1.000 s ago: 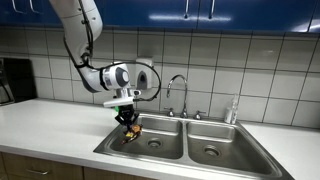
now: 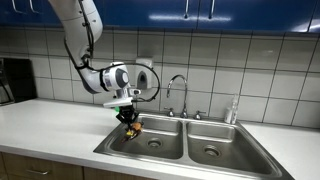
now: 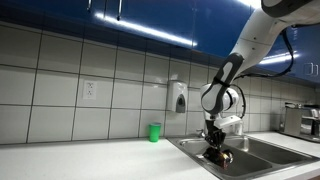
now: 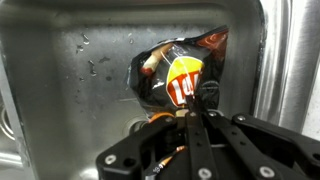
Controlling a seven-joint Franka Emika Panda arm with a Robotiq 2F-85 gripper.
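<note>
A shiny dark snack bag (image 4: 180,75) with a red, orange and yellow label is in the left sink basin (image 4: 85,75) in the wrist view. My gripper is shut, with its fingertips right against the bag's printed face. Whether any of the film is pinched between them does not show. Part of the bag, with more orange print, is hidden under the gripper. In exterior view 1 the bag (image 2: 134,129) shows as a small orange and yellow patch just below the gripper (image 2: 128,119). Exterior view 2 has the gripper (image 3: 212,153) low over the basin.
A tall curved faucet (image 2: 184,85) rises behind the sink divider. The right basin (image 2: 215,152) looks empty. A soap bottle (image 2: 233,109) stands behind it. On the left, the white counter (image 2: 50,125) is clear; a green cup (image 3: 154,132) stands by the wall.
The arm has shifted slightly at the left basin, with its gripper still low beside the bag. About as much of the bag's orange patch shows now as before. The sink and counter look the same.
</note>
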